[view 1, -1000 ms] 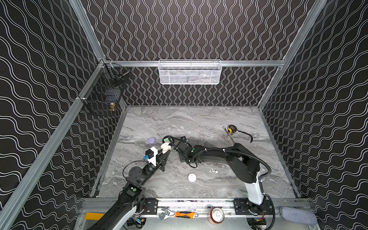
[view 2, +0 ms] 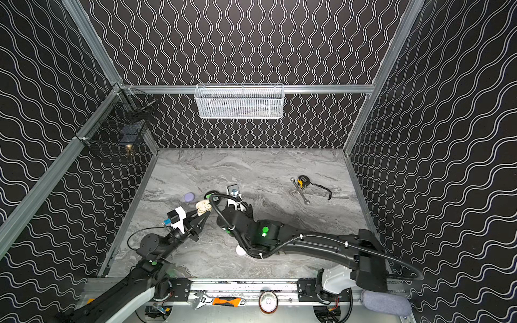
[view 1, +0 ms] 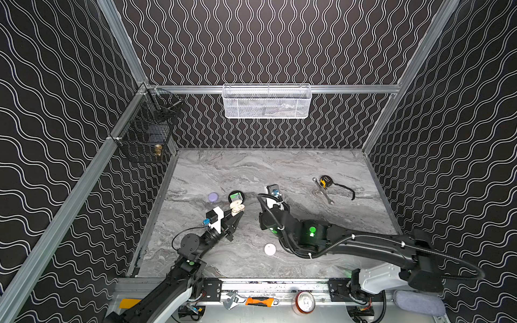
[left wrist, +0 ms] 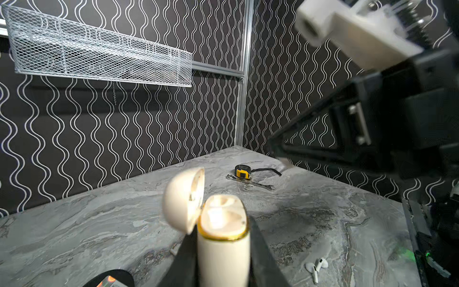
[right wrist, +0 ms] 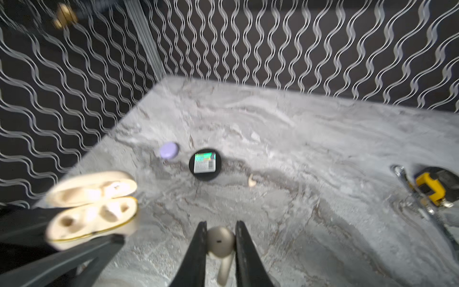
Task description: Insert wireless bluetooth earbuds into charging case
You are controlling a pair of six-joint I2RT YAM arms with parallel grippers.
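Note:
My left gripper is shut on the cream charging case point(left wrist: 222, 217), which has a gold band and stands upright with its lid point(left wrist: 183, 200) swung open. In the right wrist view the open case point(right wrist: 93, 217) appears at left, its hollows facing up with no earbud visible in them. A white earbud point(right wrist: 221, 242) sits between the fingers of my right gripper, stem pointing down, apart from the case. Up and to the right of the case, the right fingers point(left wrist: 330, 129) show in the left wrist view. Two more white earbuds point(left wrist: 315, 268) lie on the table.
A black disc point(right wrist: 216, 174) with a labelled top and a purple disc point(right wrist: 168, 150) lie beyond the case. A small cream piece point(right wrist: 252, 180) lies nearby. The wrench point(view 1: 323, 190) and tape measure point(view 1: 325, 181) are at the right; a white disc point(view 1: 269, 249) lies in front.
My right gripper has swung rightward, away from the case, and its arm has lowered across the front, covering the loose earbuds from above. The left gripper and case have shifted slightly right.

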